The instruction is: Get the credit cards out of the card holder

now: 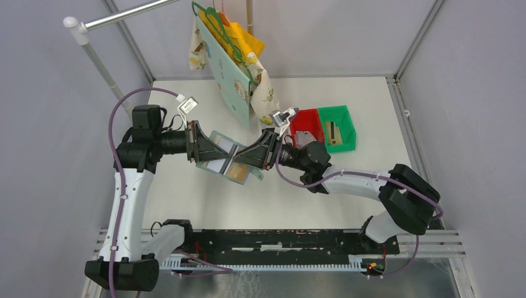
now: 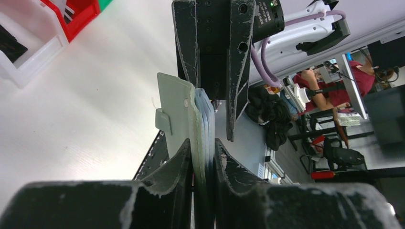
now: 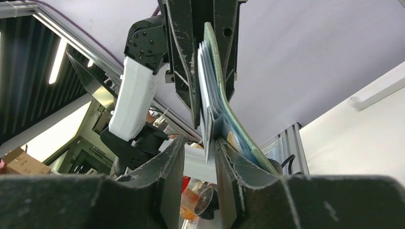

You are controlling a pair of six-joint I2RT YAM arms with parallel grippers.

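The open card holder (image 1: 218, 164), pale green outside with several tan and white cards in its sleeves, is held in the air above the table. My left gripper is shut on it, the holder standing edge-on between the fingers. Facing it from the right, my right gripper stands open at the holder's near edge, where layered sleeves or cards (image 3: 208, 105) reach toward the space between its fingertips. I cannot tell single cards apart there.
Red (image 1: 305, 114) and green (image 1: 344, 143) bins sit at the back right of the table. Hanging cloths (image 1: 229, 81) are at the back. The front of the table (image 1: 260, 211) is clear.
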